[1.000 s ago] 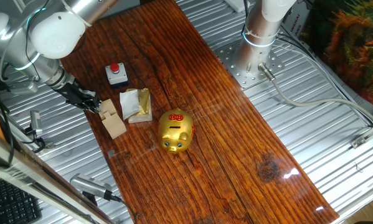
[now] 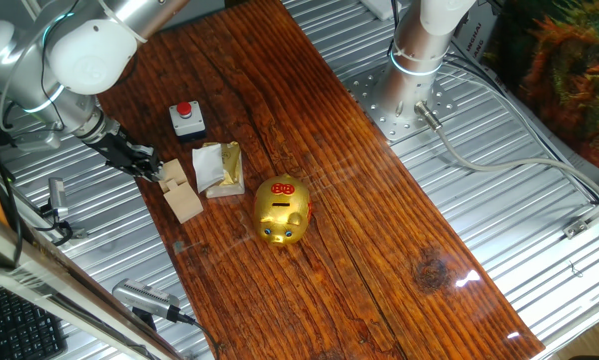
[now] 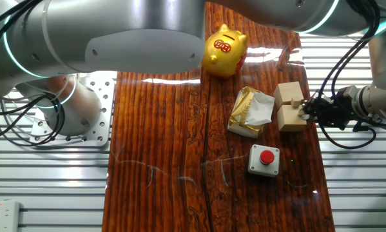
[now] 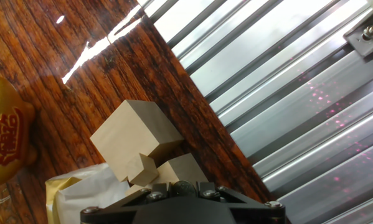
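Note:
A pale wooden block [image 3: 287,93] and a second pale wooden block [image 3: 290,118] lie side by side near the table edge. A small wooden cube [image 4: 141,169] sits against or on them where they meet; exactly what it rests on is unclear. My black gripper [image 3: 307,109] reaches in from the table-edge side, its tips close to the small cube and the blocks. At the bottom of the wrist view, the gripper covers part of the nearer block [image 4: 183,171]. The small cube shows to the left of the fingers. How far apart the fingers stand is not clear.
A white-and-gold packet [image 3: 252,112] lies beside the blocks. Beyond it stands a golden piggy bank [image 2: 282,210]. A red-topped button box [image 2: 187,120] sits nearby. Much of the wooden table [image 2: 379,260] is bare; slatted metal [image 4: 298,93] lies past its edge.

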